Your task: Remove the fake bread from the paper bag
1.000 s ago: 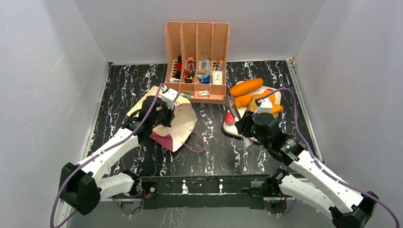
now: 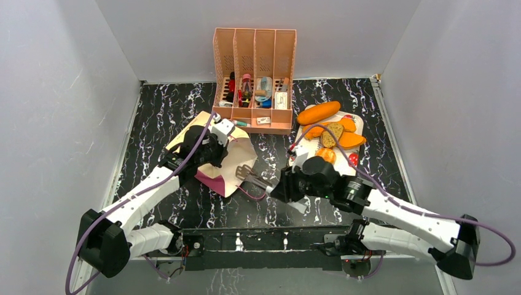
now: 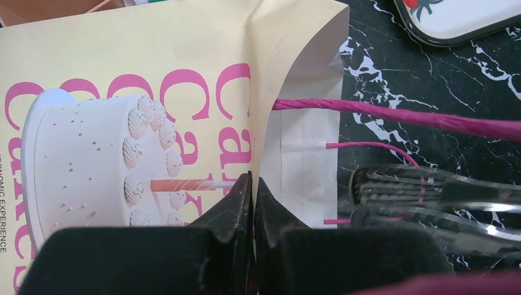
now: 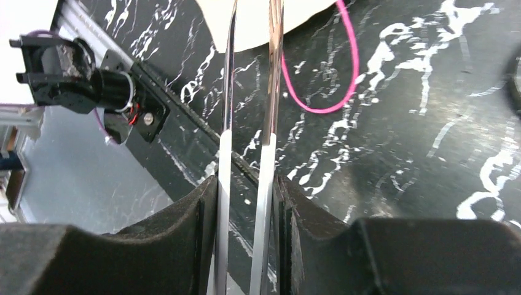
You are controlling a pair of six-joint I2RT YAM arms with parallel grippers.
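The cream paper bag (image 2: pixel 239 160) with pink handles lies on its side at centre-left; its inside contents are hidden. My left gripper is shut on the bag's upper edge, seen in the left wrist view. My right gripper (image 2: pixel 282 187) holds metal tongs (image 4: pixel 270 92) with white handles, whose tips reach to the bag's right side near its open end. In the left wrist view the tong heads (image 3: pixel 405 187) hover just right of the bag opening, beside a pink handle.
A white tray (image 2: pixel 300 150) at the right holds several bread pieces (image 2: pixel 318 112). A pink divided organizer (image 2: pixel 255 49) with small items stands at the back. Dark marble table is clear in front of the bag.
My right arm has swung left and forward from the tray, carrying the tongs to the bag's opening. My left gripper stays in place.
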